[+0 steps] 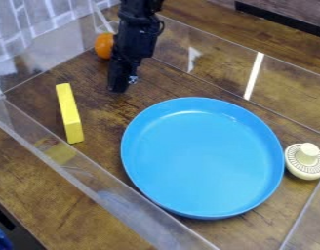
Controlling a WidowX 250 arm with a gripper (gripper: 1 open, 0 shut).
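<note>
The black arm reaches down from the top of the view to my gripper [121, 80], which is low over the dark wooden surface in the upper left. Its fingers look shut, with nothing visible between them. An orange round object [105, 46] is behind the arm, partly hidden by it. A yellow block [67, 111] lies to the left and nearer, apart from the gripper. A large blue plate [202, 156] fills the lower right middle.
A white ribbed round object [304, 162] sits right of the plate. Clear walls edge the work area at left and front. Bare wood lies right of the gripper, behind the plate.
</note>
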